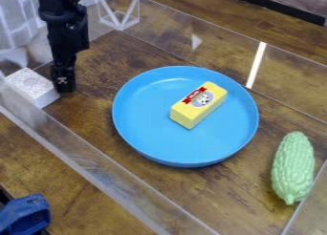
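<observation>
The black gripper (67,74) is at the upper left, pointing down with its fingers low beside a white block (29,88), just to the block's upper right; it appears open. A blue plate (141,119) lies in the middle with a yellow box (197,105) on it. A green corn-cob-like object (293,167) lies at the right.
Clear plastic walls border the wooden work surface (166,38). A blue object (23,216) sits outside at the lower left. Bare wood lies above and right of the plate.
</observation>
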